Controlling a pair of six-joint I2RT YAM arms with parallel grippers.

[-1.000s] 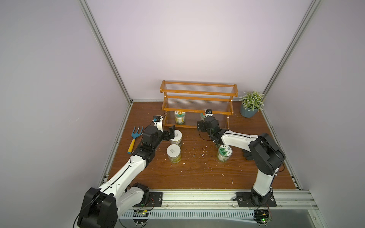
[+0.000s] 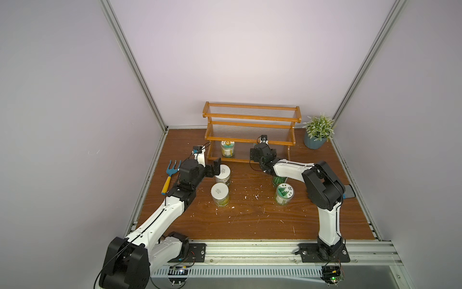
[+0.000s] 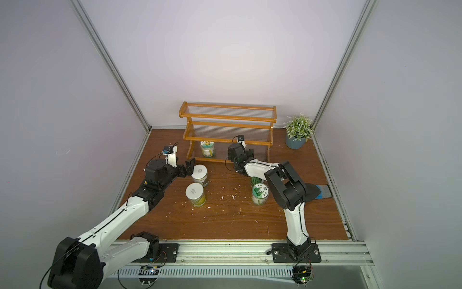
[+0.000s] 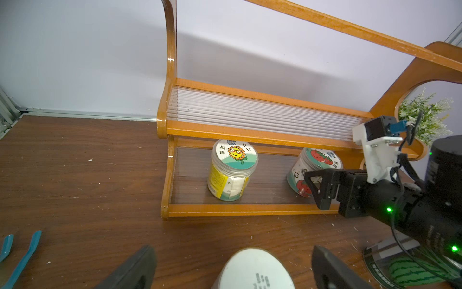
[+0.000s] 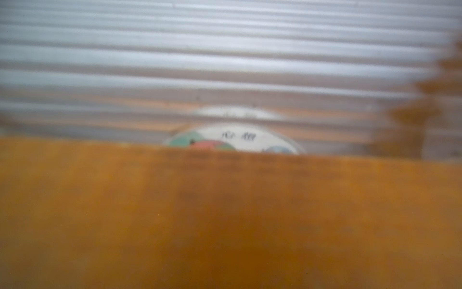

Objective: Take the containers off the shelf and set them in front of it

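Two jars stand on the lower shelf of the wooden rack (image 2: pixel 251 141): one with a sunflower lid (image 4: pixel 235 153) at left, and one with a red-fruit lid (image 4: pixel 321 158) at right. Which is the seed jar I cannot tell. My right gripper (image 2: pixel 262 154) is open at the front of the lower shelf, by the red-fruit jar; in the left wrist view one finger (image 4: pixel 328 187) overlaps that jar. Only part of its lid (image 5: pixel 235 137) shows in the right wrist view, above a blurred wooden bar. My left gripper (image 3: pixel 185 170) stands open beside a white-lidded jar (image 3: pixel 199 172), holding nothing.
A second white-lidded jar (image 2: pixel 220 191) stands nearer the front. A green-lidded jar (image 2: pixel 285 191) and a watermelon jar (image 4: pixel 413 270) are under the right arm. A garden fork (image 2: pixel 168 178) lies left; a potted plant (image 2: pixel 318 130) stands back right. The front middle table is clear.
My right gripper has moved back and down at the shelf, hiding the red-fruit jar in the top left view. The right elbow has swung inward. My left arm has barely moved.
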